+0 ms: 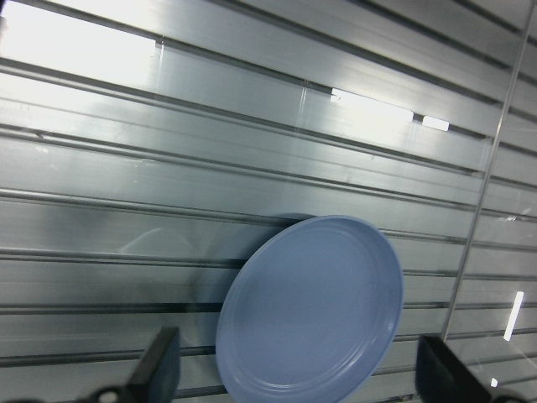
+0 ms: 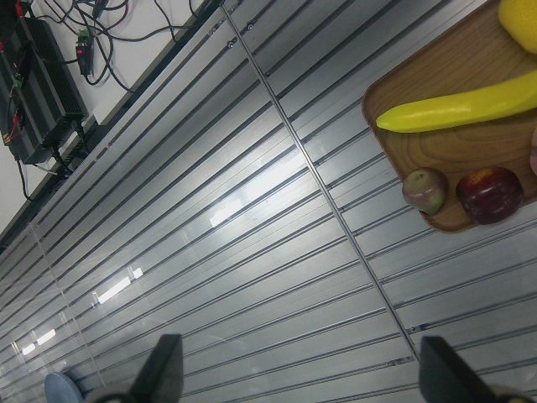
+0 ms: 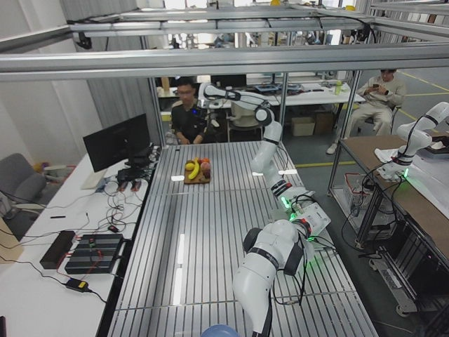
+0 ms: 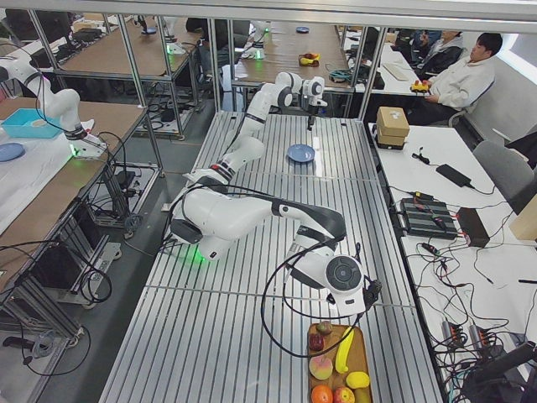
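Observation:
A blue plate (image 1: 309,306) lies on the slatted metal table, directly beneath my left gripper, whose fingers stand wide apart at the bottom of the left wrist view. A wooden tray (image 2: 453,71) holds a banana (image 2: 453,107), a yellow fruit (image 2: 516,21), a dark red fruit (image 2: 489,195), a smaller brownish fruit (image 2: 425,190) and, in the camera right view, several more fruits. My right gripper hangs above the table beside the tray, open, with nothing seen between its fingers. The plate and tray sit at opposite ends of the table.
The middle of the slatted table (image 3: 189,246) is bare apart from the arms and their cables at one side. A side desk (image 4: 436,168) with power boxes, cables and a monitor runs along the table. People sit beyond the frame's posts.

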